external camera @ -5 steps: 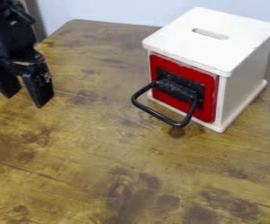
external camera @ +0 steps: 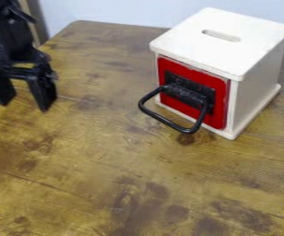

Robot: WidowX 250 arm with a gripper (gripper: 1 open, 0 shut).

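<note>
At the left edge of the camera view is my black gripper (external camera: 21, 90), its fingers pointing down and apart, open, with nothing seen between them. To its right, across some bare tabletop, stands a white box (external camera: 255, 78) with a slot in its top. Its front has a red panel (external camera: 185, 70) with a black mount and a black loop handle (external camera: 157, 113) sticking out toward the front left.
The wooden table (external camera: 113, 184) is clear in the middle and foreground. A pale wall lies behind the table's back edge.
The gripper has shifted slightly compared with a second ago, and is more blurred. The box and handle have not moved.
</note>
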